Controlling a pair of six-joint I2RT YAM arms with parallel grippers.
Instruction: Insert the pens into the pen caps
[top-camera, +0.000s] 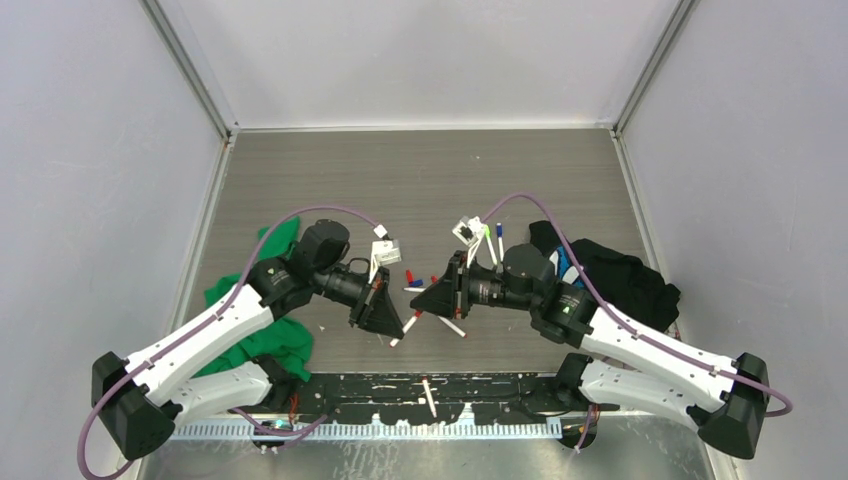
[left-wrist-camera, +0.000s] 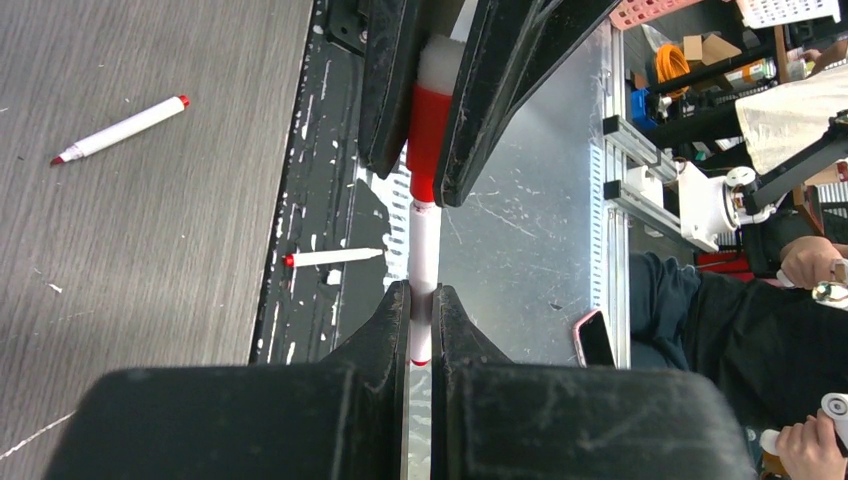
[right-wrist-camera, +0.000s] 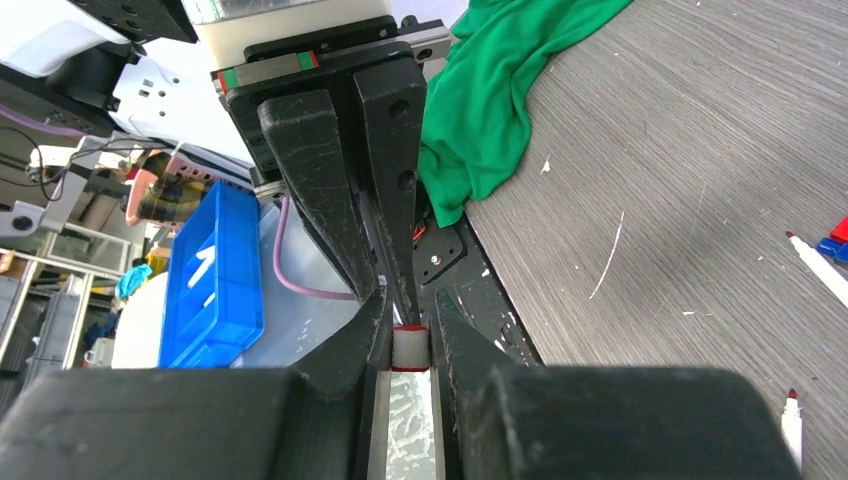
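Observation:
My left gripper is shut on a white pen (left-wrist-camera: 424, 250), whose upper end sits in a red cap (left-wrist-camera: 428, 130). My right gripper is shut on that cap, with the left gripper's black fingers just beyond it in the right wrist view. In the top view the two grippers meet above the middle of the table. Loose white pens lie around: one with a bare red tip, one near the front strip, and others beside red and blue caps (right-wrist-camera: 834, 250) at the right of the right wrist view.
A green cloth (top-camera: 285, 345) lies at the left and a black cloth (top-camera: 630, 280) at the right. More pens (top-camera: 499, 236) lie behind the right gripper. The rear of the table (top-camera: 420, 170) is clear.

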